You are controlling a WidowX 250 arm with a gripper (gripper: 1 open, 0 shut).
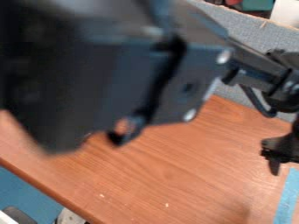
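My arm's dark housing [105, 70] fills the upper left of the view, blurred and close to the camera. At the right edge my gripper [275, 160] is mostly cut off by the frame, low over the wooden table [152, 179] beside a light blue strip [286, 197]. Only part of a finger shows, so its opening cannot be judged. No metal bowl is in sight.
The middle and front of the table are clear. A grey padded surface [251, 39] lies at the back, and blue floor [24, 197] shows beyond the lower left edge.
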